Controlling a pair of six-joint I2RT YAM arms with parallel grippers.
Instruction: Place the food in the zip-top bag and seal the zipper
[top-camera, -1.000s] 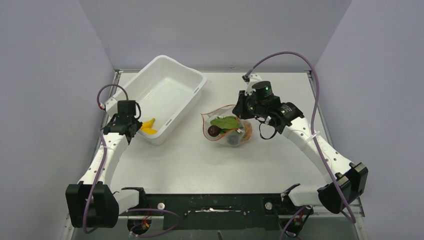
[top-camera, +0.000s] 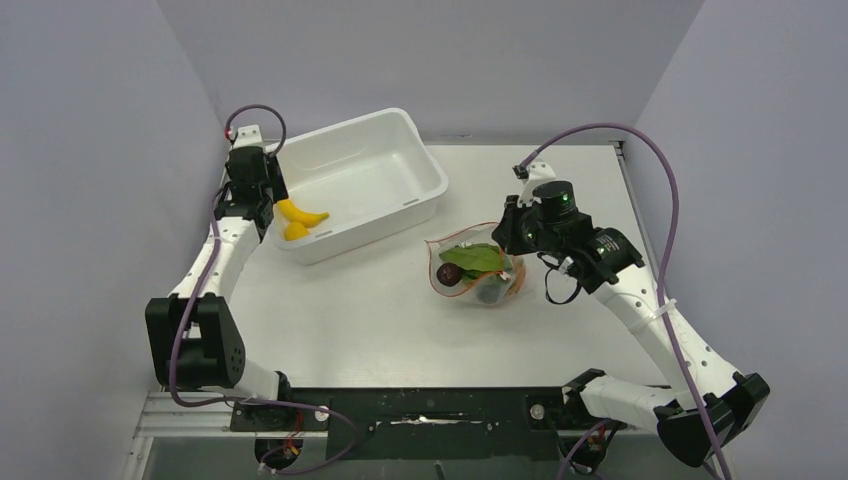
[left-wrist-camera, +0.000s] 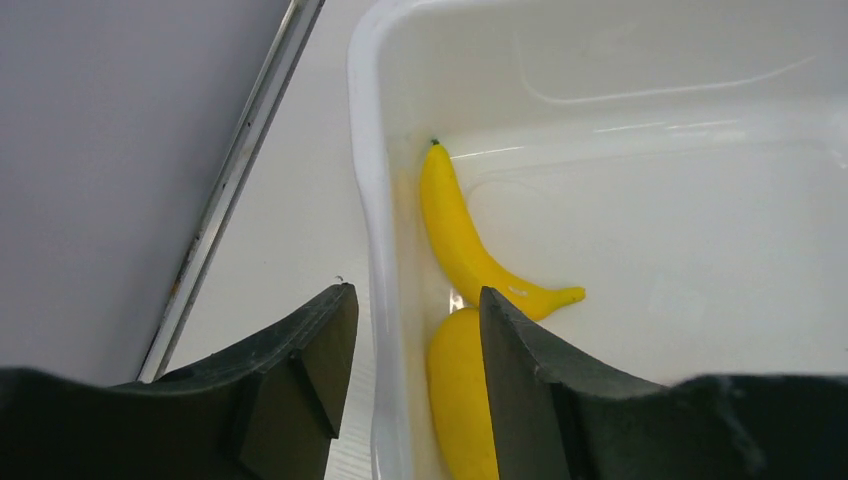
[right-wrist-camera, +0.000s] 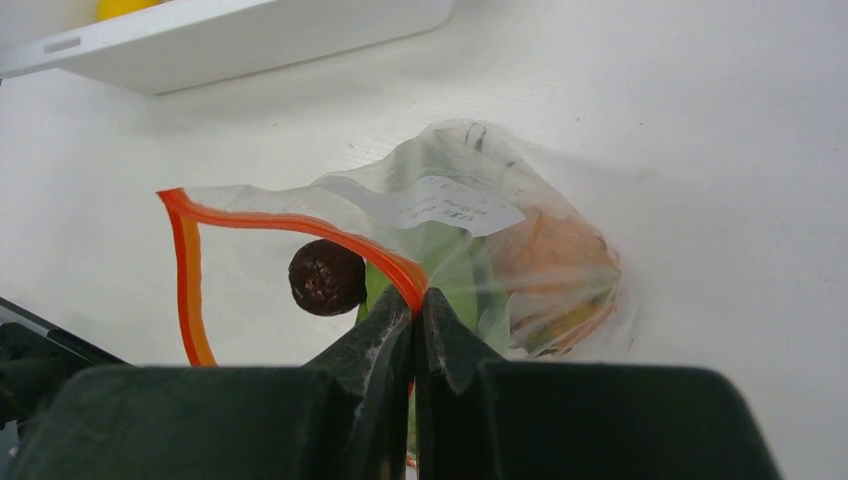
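A clear zip top bag (top-camera: 488, 291) with an orange zip edge stands open-mouthed at the table's middle. It holds a green leaf (top-camera: 473, 257), a dark round food item (top-camera: 449, 274) and something orange-brown (right-wrist-camera: 550, 255). My right gripper is shut on the bag's orange edge. At the left, a yellow banana (left-wrist-camera: 462, 240) and a rounded yellow food item (left-wrist-camera: 458, 390) lie in the white bin (top-camera: 375, 235) against its end wall. My left gripper is open over that end, its fingers apart on either side of the wall, holding nothing.
The bin's other end is empty. Bare table (top-camera: 350, 330) lies in front of the bin and bag, and more stays clear at the back right. Grey walls (top-camera: 80, 200) bound the space.
The bin has turned, its left end shifting back along with my left gripper. My right gripper and the bag have moved slightly right and toward the front.
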